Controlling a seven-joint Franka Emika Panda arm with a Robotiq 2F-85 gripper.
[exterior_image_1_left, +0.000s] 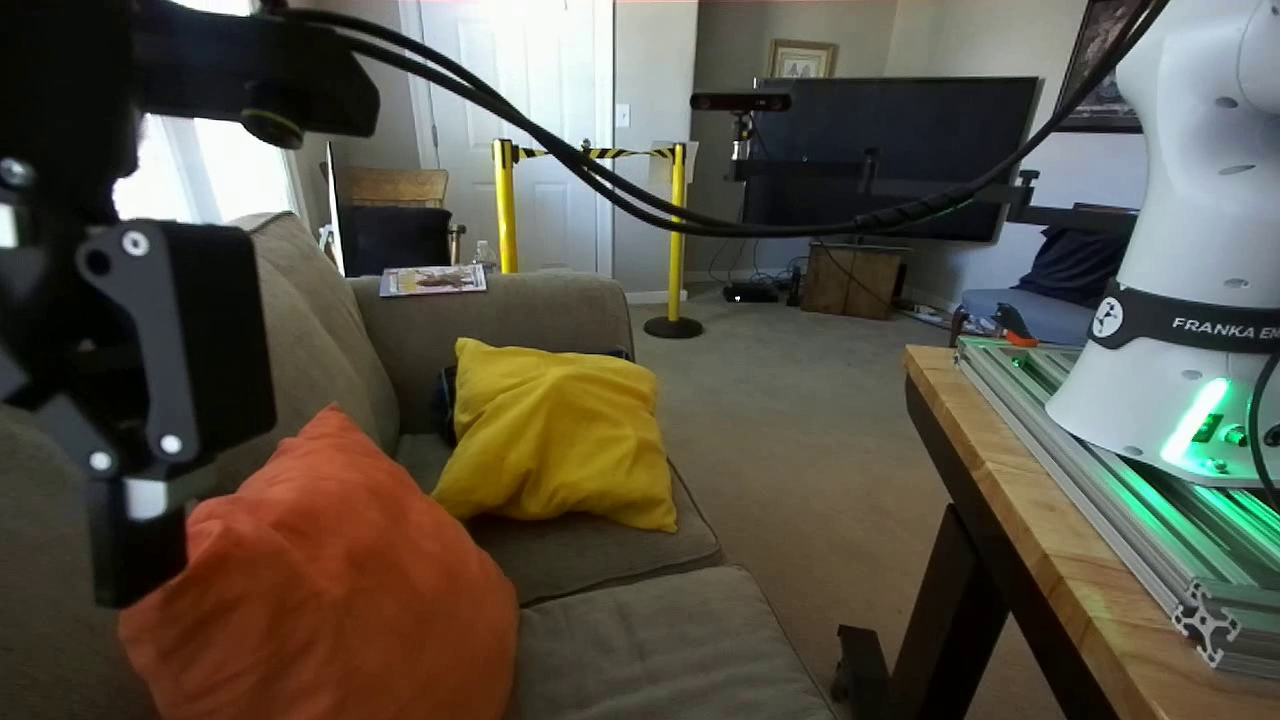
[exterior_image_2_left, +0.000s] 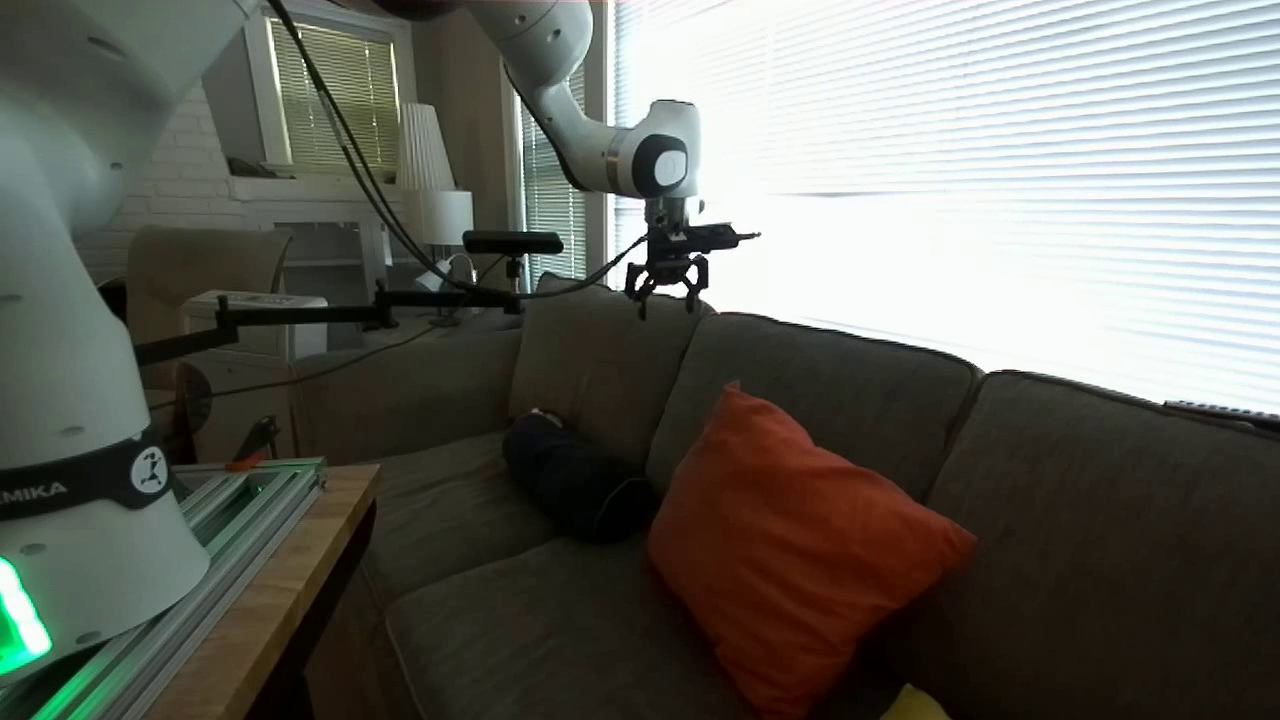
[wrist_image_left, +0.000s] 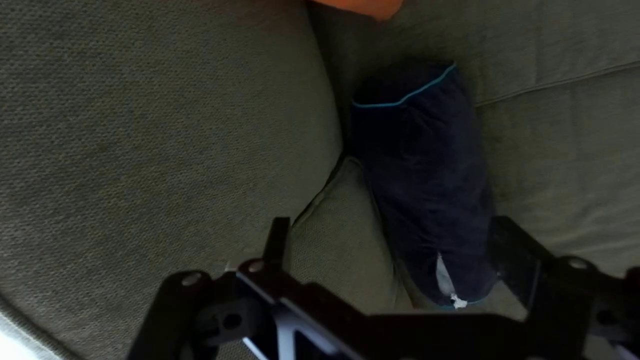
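My gripper (exterior_image_2_left: 667, 310) hangs open above the sofa's back corner, nothing between its fingers. Below it in the wrist view lies a dark navy bolster pillow (wrist_image_left: 423, 174) with blue piping and a whitish tag or opening at its near end. The same bolster (exterior_image_2_left: 576, 474) rests on the seat in exterior view 2, apart from the gripper. An orange pillow (exterior_image_2_left: 792, 540) leans against the sofa back beside it. In exterior view 1 a yellow pillow (exterior_image_1_left: 558, 432) lies at the far end of the seat, and one gripper finger (exterior_image_1_left: 138, 540) looms close to the camera.
The sofa backrest (exterior_image_2_left: 828, 384) rises close under the gripper. A wooden table (exterior_image_1_left: 1020, 504) carries the arm's base. Cables (exterior_image_1_left: 720, 226) hang across the room from the arm. A magazine (exterior_image_1_left: 432, 280) lies on the far armrest. Seat space in front of the pillows is clear.
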